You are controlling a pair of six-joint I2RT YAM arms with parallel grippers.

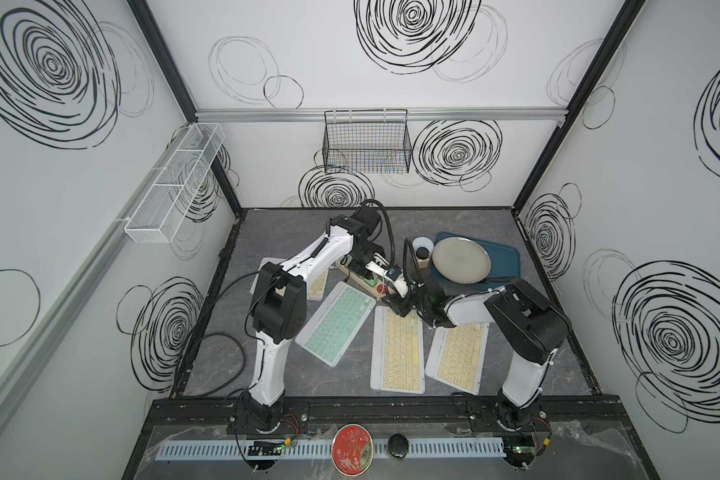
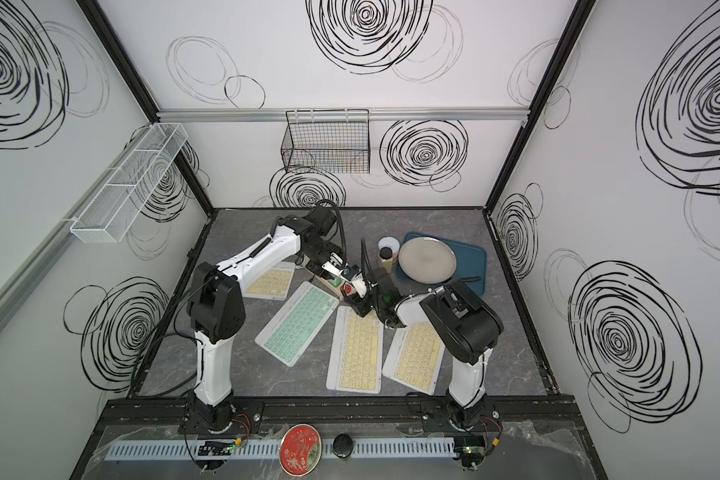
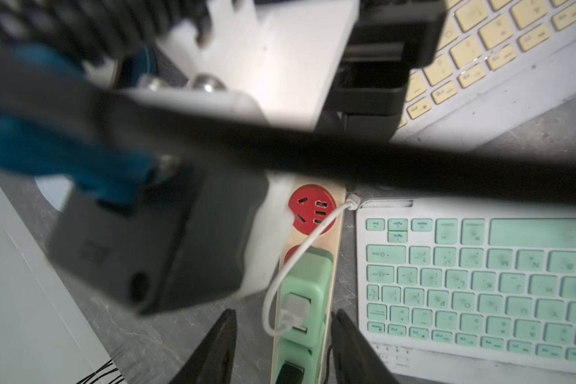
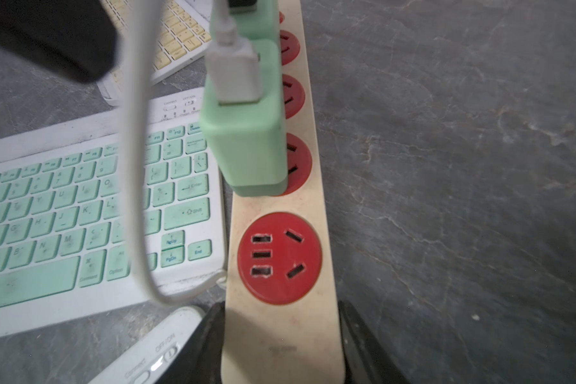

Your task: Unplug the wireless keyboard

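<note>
A wooden power strip with red sockets carries green adapters; a white plug with a white cable sits in one. The strip's near end lies between my right gripper's open fingers. My left gripper is part open above the green adapters, its fingers either side of the strip with the white plug just beyond them. A mint keyboard lies beside the strip, with yellow keyboards around it.
A blue tray with a grey plate and a cup stand at the back right. Wire baskets hang on the walls. The back left table has a yellow keyboard on it.
</note>
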